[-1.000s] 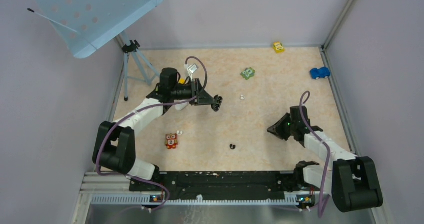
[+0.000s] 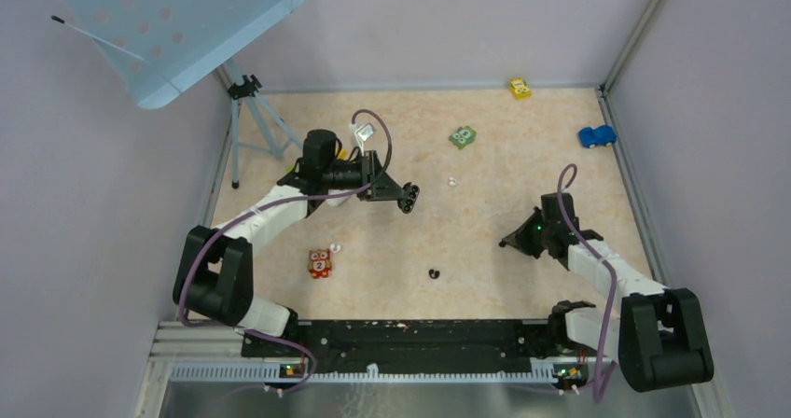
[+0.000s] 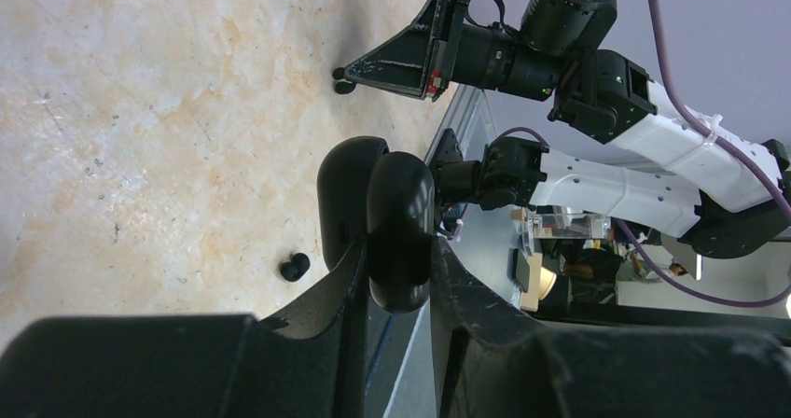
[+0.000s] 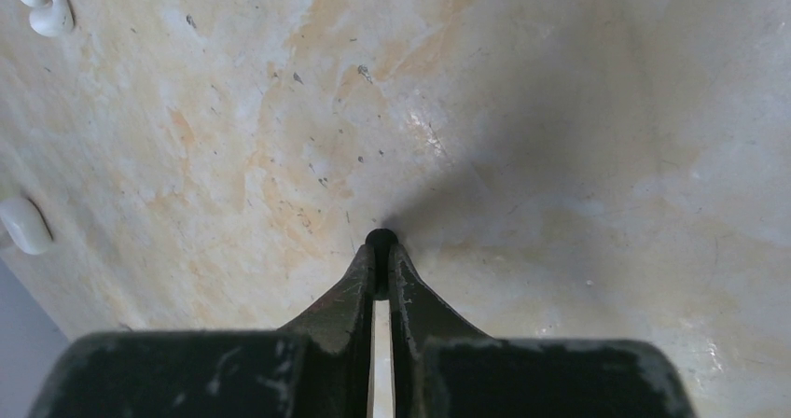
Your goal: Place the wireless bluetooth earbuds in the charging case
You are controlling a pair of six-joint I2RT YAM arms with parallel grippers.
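Note:
An opened black charging case (image 2: 408, 198) is held in the air by my left gripper (image 2: 396, 194), which is shut on it. In the left wrist view the black case (image 3: 401, 231) shows two rounded, glossy halves, and its inside is hidden from this side. Low over the table on the right, my right gripper is shut on one black earbud (image 4: 381, 238), whose rounded end sticks out past the fingertips. A second black earbud (image 2: 434, 273) lies on the table to the left of the right gripper, near the front edge.
White earbuds (image 2: 452, 181) lie apart. A white case (image 2: 338, 197) sits under the left arm. Toys stand around: a red owl (image 2: 320, 264), a green owl (image 2: 463, 136), a yellow car (image 2: 520, 88), a blue car (image 2: 597, 136). The table's middle is mostly clear.
The right gripper's fingers have closed on the black earbud. My left gripper has shifted slightly toward the front with the case.

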